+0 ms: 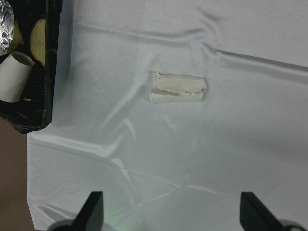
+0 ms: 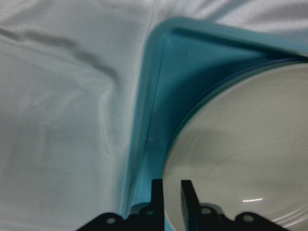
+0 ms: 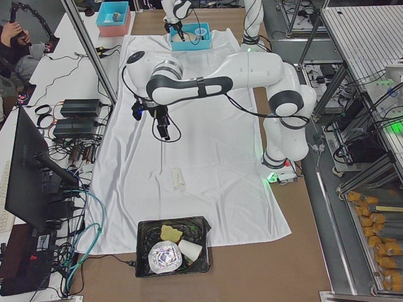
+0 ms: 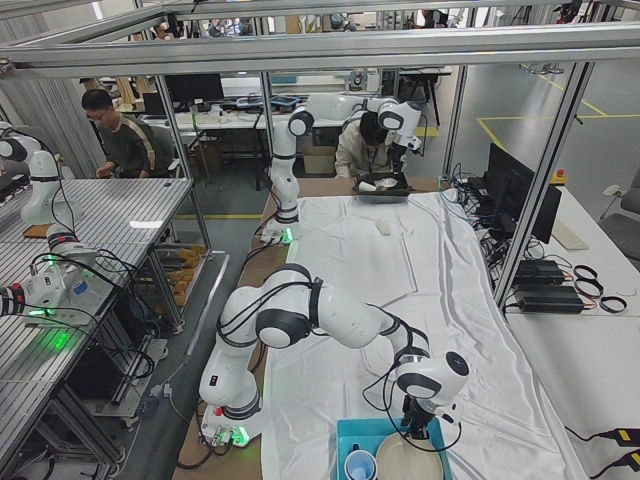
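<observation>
My left gripper [image 3: 160,126] hangs over the white cloth [image 3: 214,207], open and empty; in the left wrist view a crumpled beige paper piece [image 1: 178,88] lies below it. Beside that is a black bin [image 1: 48,91] holding a foil-covered round item [image 3: 165,257], a white paper cylinder [image 1: 13,77] and yellow sponge-like pieces [image 1: 37,41]. My right gripper is at the blue tub [image 2: 163,53], over a pale round dish [image 2: 240,139], its fingers slightly apart with the dish's rim between them.
A cup [image 4: 360,465] sits in the blue tub. Monitors, boxes and cables crowd the side desk, beside an aluminium frame post [image 3: 94,56]. The middle of the cloth is largely clear.
</observation>
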